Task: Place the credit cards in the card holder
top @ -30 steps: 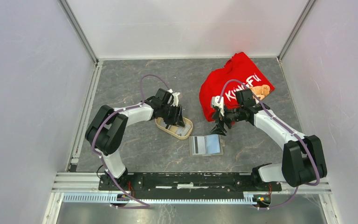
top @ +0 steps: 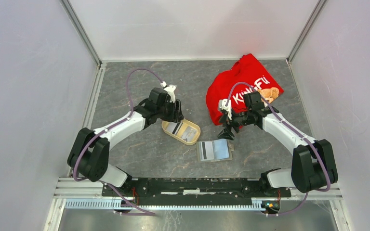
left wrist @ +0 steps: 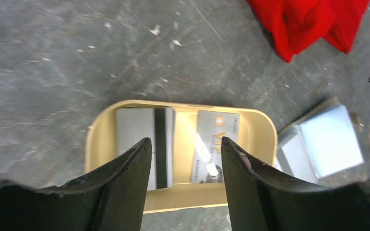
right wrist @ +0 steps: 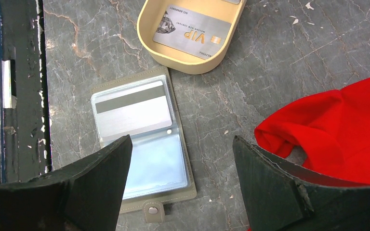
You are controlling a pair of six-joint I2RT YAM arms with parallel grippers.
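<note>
A beige tray point(top: 197, 138) holds a card with a dark stripe point(left wrist: 135, 139) and a silver VIP card point(left wrist: 207, 125). Above it my left gripper hangs part open, with no card visible between its fingers. The card holder point(top: 214, 158) lies right of the tray, a striped white card point(right wrist: 134, 113) in one pocket and a pale blue pocket point(right wrist: 156, 163) beside it. My right gripper is open, above and behind the holder, empty.
A red cloth bag point(top: 236, 77) with printed lettering covers the back right. The floor left of the tray and at the back left is clear.
My left gripper has moved up and back, left of where it was, and now uncovers more of the tray and its cards. The right arm is unchanged.
</note>
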